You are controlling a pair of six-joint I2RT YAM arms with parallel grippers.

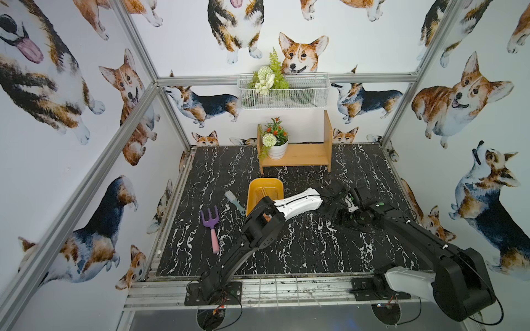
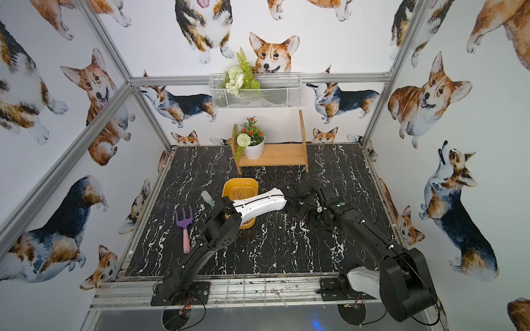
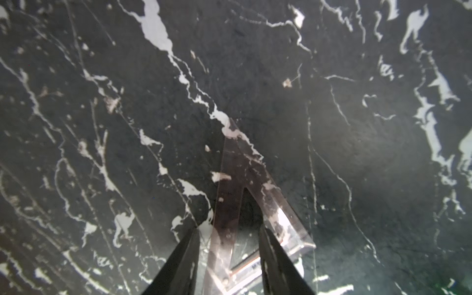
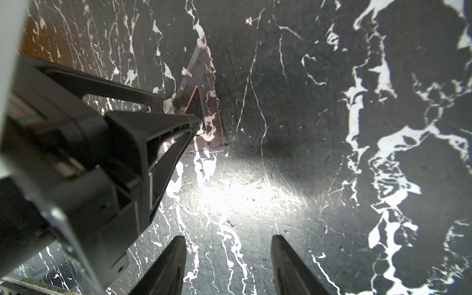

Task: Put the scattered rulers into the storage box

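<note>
A clear, pinkish triangular ruler [image 3: 226, 206] lies flat on the black marbled table, beneath my left gripper, whose fingers stand apart over its lower part, nothing visibly held. My right gripper is open over bare table; in the right wrist view the ruler [image 4: 209, 118] is partly behind the left gripper. The yellow box [image 1: 265, 183] stands left of both grippers, partly hidden by my left arm, with some thin items in it.
A pink-purple fork [image 1: 212, 223] and a small brush [image 1: 234, 199] lie at left. A wooden shelf [image 1: 303, 154] with a potted plant [image 1: 276, 146] stands at back. The back corners are clear.
</note>
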